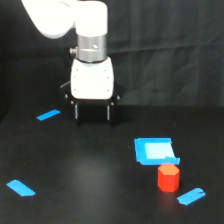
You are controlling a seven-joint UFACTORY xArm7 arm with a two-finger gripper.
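Note:
A white robot arm hangs from the top left, its dark gripper [92,108] open above the back left of the black table, with nothing visible between its two fingers. On the right of the table stands a small red hexagonal block [168,178]. Just behind it lies a square [155,151] with a blue border and a pale middle.
Strips of blue tape lie at the back left [48,115], front left [20,188] and front right [191,196]. The middle of the black table [100,170] is clear. A dark curtain backs the scene.

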